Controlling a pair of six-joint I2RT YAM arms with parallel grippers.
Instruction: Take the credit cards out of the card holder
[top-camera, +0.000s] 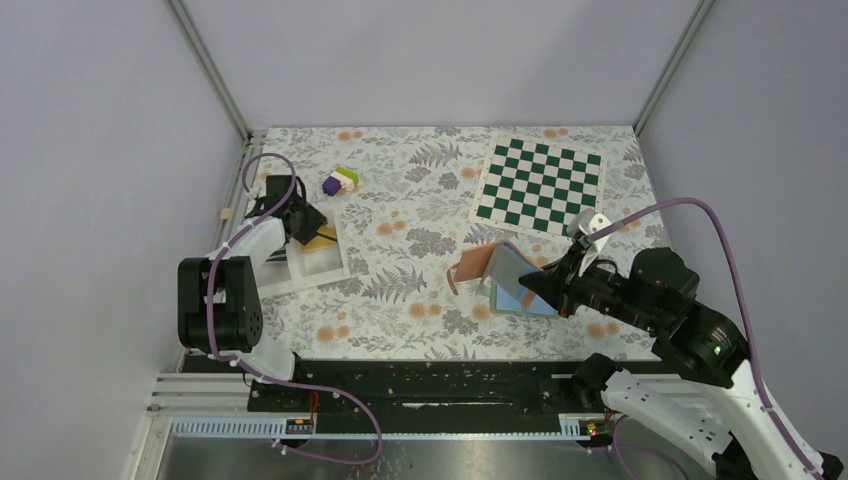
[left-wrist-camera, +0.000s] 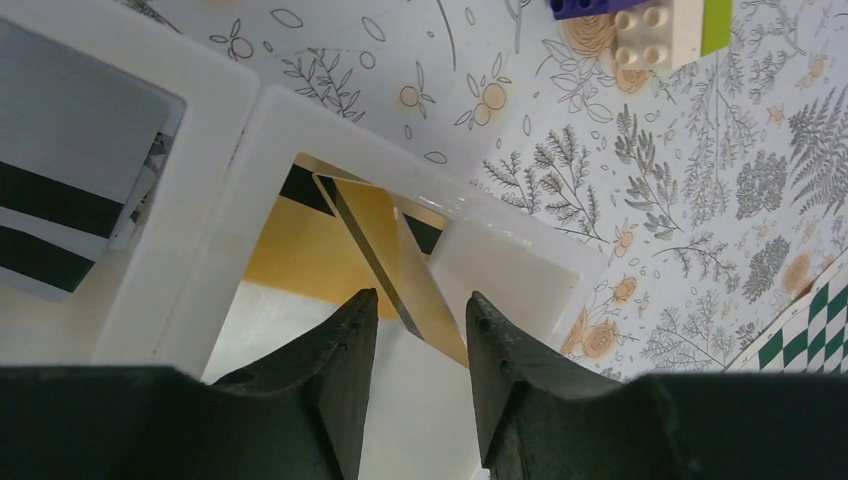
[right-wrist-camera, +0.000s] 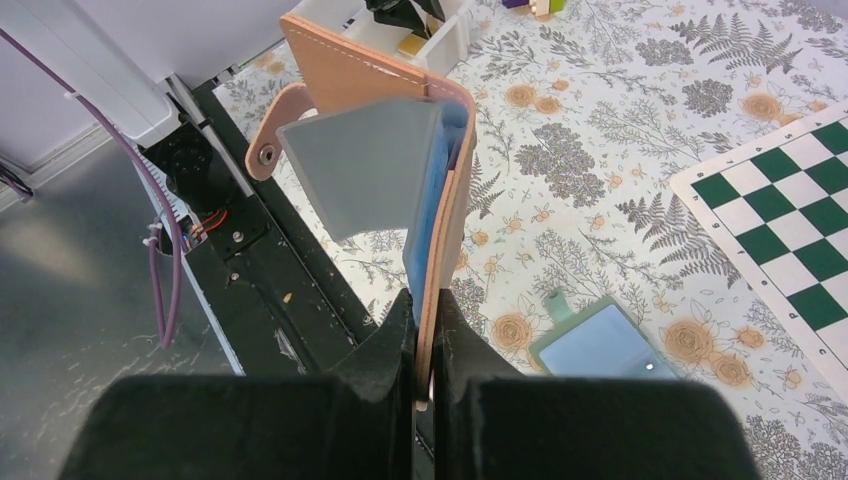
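My right gripper is shut on the tan leather card holder (right-wrist-camera: 450, 170), which hangs unfolded above the table with its clear sleeve (right-wrist-camera: 365, 165) spread out. A blue edge (right-wrist-camera: 425, 215) shows inside the holder; whether it is a card is unclear. In the left wrist view, a gold card (left-wrist-camera: 385, 235) with a black stripe leans tilted inside the right compartment of the white tray (left-wrist-camera: 560, 270). Over that compartment, my left gripper stands part open, fingers on either side of the leaning card, with gaps showing. Another gold card (left-wrist-camera: 290, 250) lies flat beneath it.
Grey cards (left-wrist-camera: 70, 140) with black stripes lie in the tray's left compartment. Toy bricks (top-camera: 340, 181) sit behind the tray. A pale blue card in a green-edged sleeve (right-wrist-camera: 605, 345) lies below the holder. A checkered board (top-camera: 540, 185) is at the back right; mid-table is clear.
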